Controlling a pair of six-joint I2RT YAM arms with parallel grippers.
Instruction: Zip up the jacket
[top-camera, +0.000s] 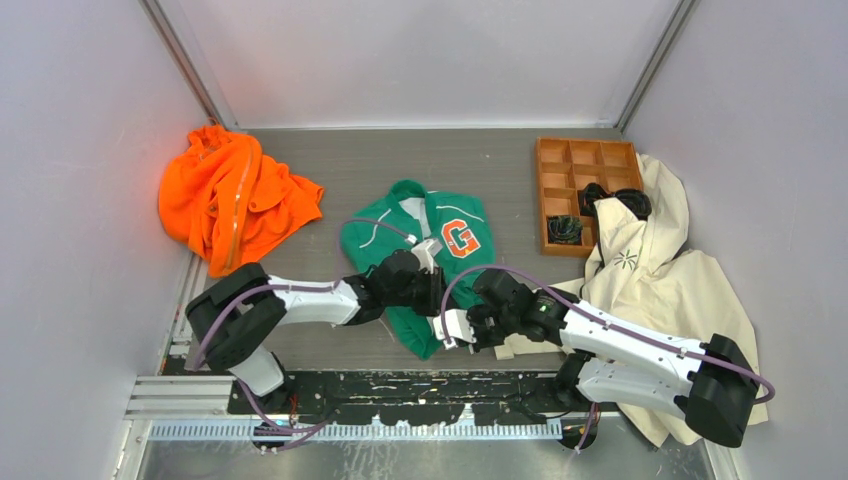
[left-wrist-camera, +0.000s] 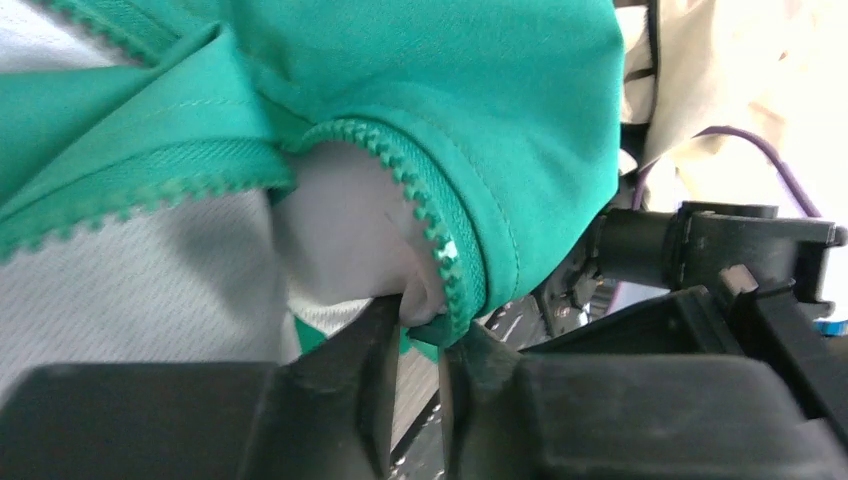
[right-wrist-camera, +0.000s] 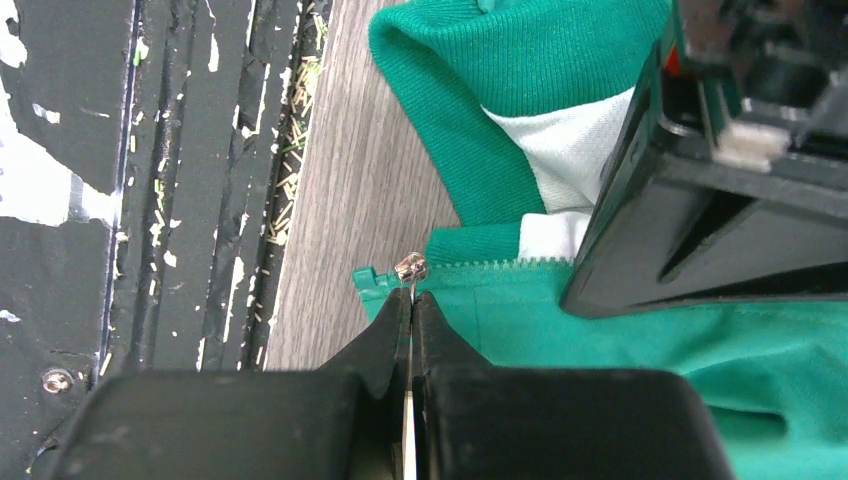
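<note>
The green jacket (top-camera: 462, 210) with an orange G lies at the centre. My left gripper is low over its front, fingertips close together at the curled edge of a toothed zipper tape (left-wrist-camera: 440, 240); whether they grip it is unclear. My right gripper is shut on a small metal piece (right-wrist-camera: 410, 266), apparently the zipper pull, at the lower end of the same toothed edge (right-wrist-camera: 510, 265). The left gripper's black body stands just beside it in the right wrist view.
An orange garment (top-camera: 230, 200) lies at the left, cream fabric (top-camera: 700, 300) at the right, and a wooden divided tray (top-camera: 556, 170) with dark items at the back right. Bare table shows behind the jacket. A black worn edge (right-wrist-camera: 70, 280) borders the front.
</note>
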